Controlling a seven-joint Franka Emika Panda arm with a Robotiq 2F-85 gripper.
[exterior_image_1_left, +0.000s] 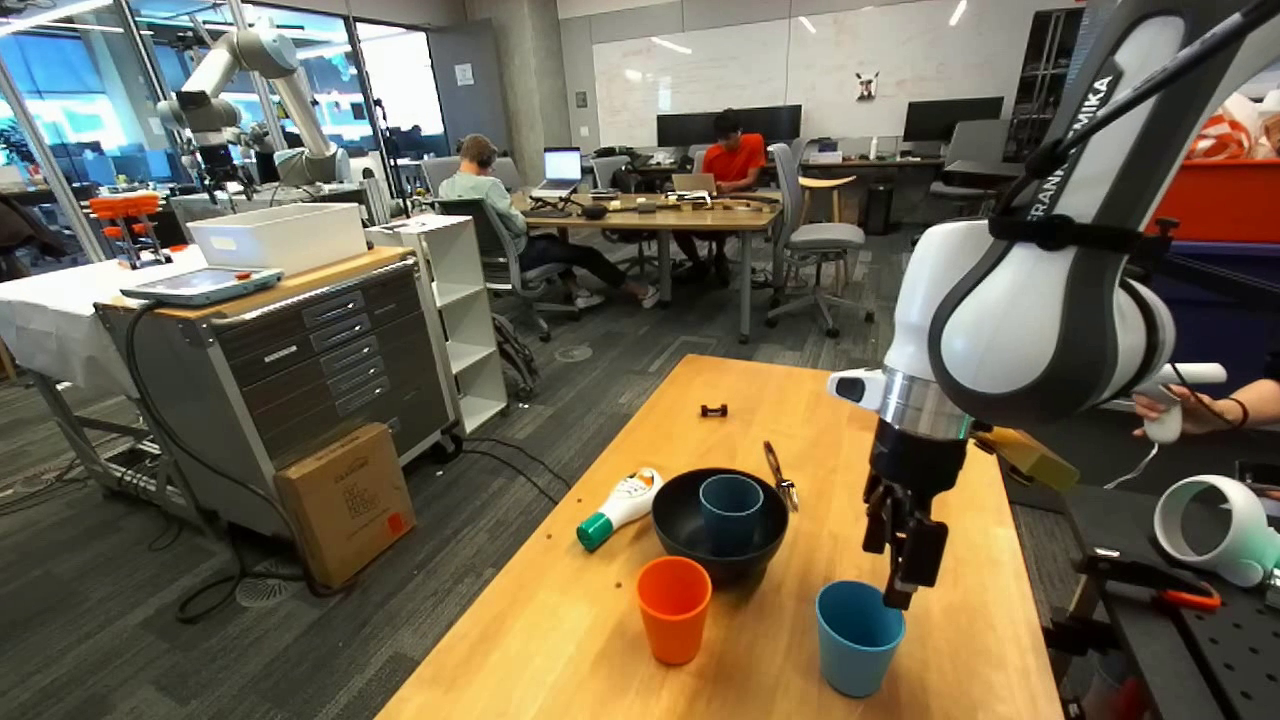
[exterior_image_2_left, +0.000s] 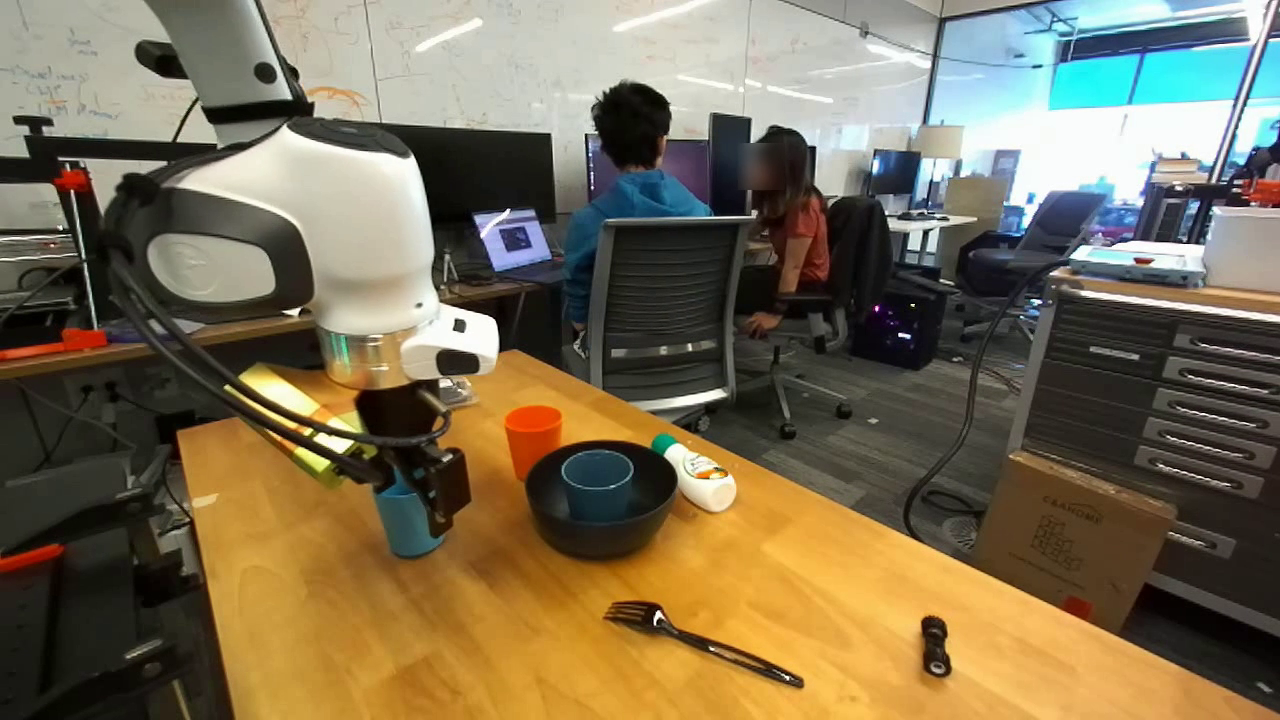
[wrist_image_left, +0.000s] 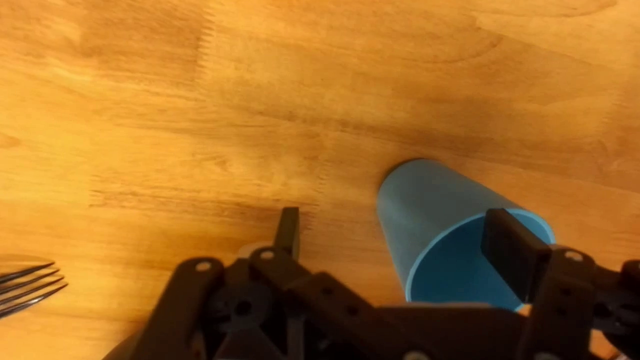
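A light blue cup (exterior_image_1_left: 858, 642) stands upright on the wooden table. My gripper (exterior_image_1_left: 888, 576) is open at its rim, with nothing held. In the wrist view, one of the fingers (wrist_image_left: 510, 255) overlaps the mouth of the blue cup (wrist_image_left: 420, 210), while the other finger is out to the left over bare wood. Whether that first fingertip dips inside the rim or hangs just above it, I cannot tell. A darker blue cup (exterior_image_2_left: 596, 486) sits in a black bowl (exterior_image_2_left: 558, 528). Beside the bowl stands an orange cup (exterior_image_1_left: 674, 612).
A white bottle with a green cap (exterior_image_1_left: 619, 506) lies by the bowl. On the bowl's other side are a black fork (exterior_image_2_left: 702, 644) and a small black dumbbell-shaped object (exterior_image_2_left: 935, 646). Bare table (exterior_image_2_left: 516, 636) lies between the light blue cup and the fork.
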